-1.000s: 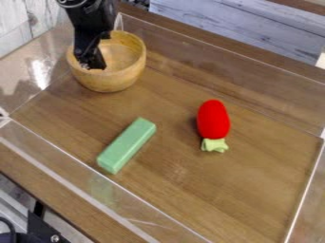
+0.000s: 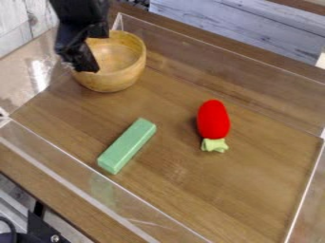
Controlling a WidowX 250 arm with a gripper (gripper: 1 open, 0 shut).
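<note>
My black gripper (image 2: pixel 72 59) hangs over the left side of a wooden bowl (image 2: pixel 118 71) at the back left, its fingers open and blurred. A green block (image 2: pixel 127 145) lies at the front middle, and a red vegetable-like object (image 2: pixel 214 120) with a pale green end lies to the right. Whether anything is inside the bowl is hidden or unclear.
The wooden table (image 2: pixel 241 190) has clear edge strips along its sides. Its middle and right front are mostly bare.
My gripper has moved left from over the bowl's middle toward its left side. The block, the red object and the bowl appear unmoved.
</note>
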